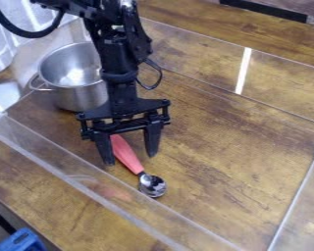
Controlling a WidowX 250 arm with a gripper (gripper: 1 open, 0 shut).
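Observation:
The black gripper (127, 144) is low over the wooden table, its fingers apart on either side of the red handle of a spoon (129, 159). The spoon lies diagonally, its silver bowl toward the front right. A steel pot (71, 74) stands behind and left of the gripper, partly hidden by the arm.
Clear plastic walls cross the front left and run along the back and right. The wooden table (232, 147) is bare to the right. A blue object (23, 241) sits at the bottom left corner, outside the wall.

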